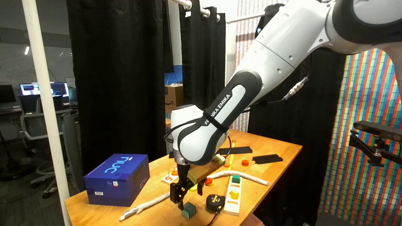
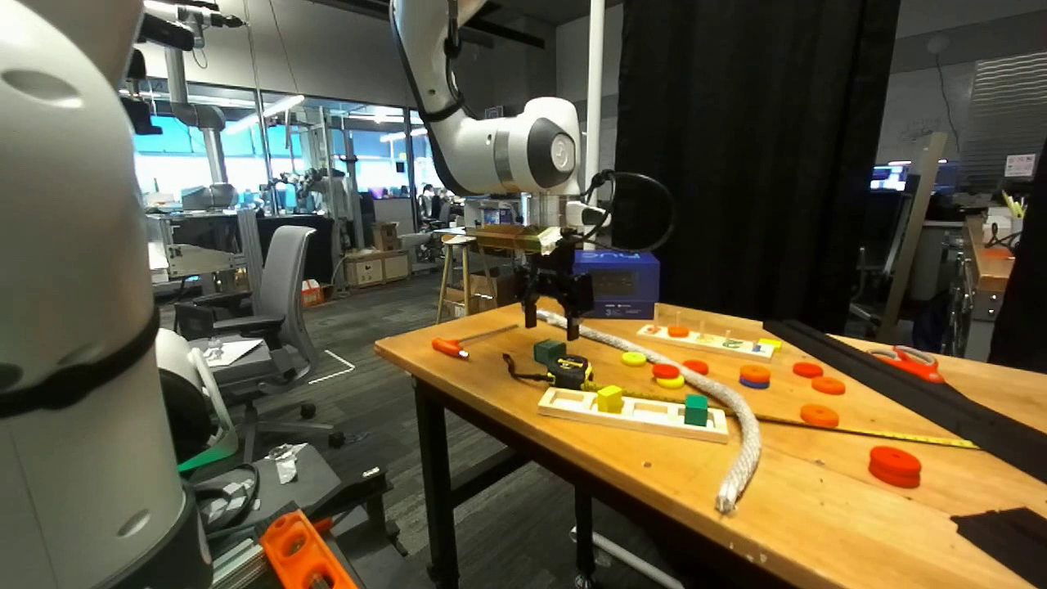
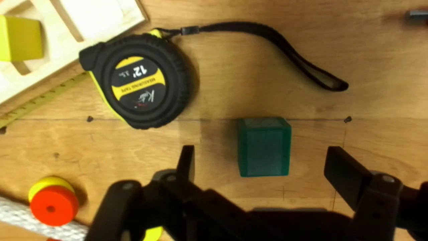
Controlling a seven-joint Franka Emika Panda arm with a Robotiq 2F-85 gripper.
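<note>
A dark green cube (image 3: 265, 150) lies on the bare wood, seen between and beyond my fingertips in the wrist view. My gripper is open above it, one finger to each side, with nothing held. From the side, the gripper (image 1: 190, 199) hangs just over the green cube (image 1: 188, 210), and the second exterior view shows a gap between gripper (image 2: 551, 325) and cube (image 2: 550, 352). A wooden tray (image 2: 648, 417) with compartments holds a yellow block (image 2: 609, 398) and another green block (image 2: 696, 411).
Close beside the cube sits a black tape measure (image 3: 140, 82), its strap (image 3: 277, 38) looping nearby and its blade run out. A white rope (image 2: 751, 447) crosses the table among several coloured discs. A blue box (image 1: 117, 180) and an orange-handled screwdriver (image 2: 451, 348) lie farther off.
</note>
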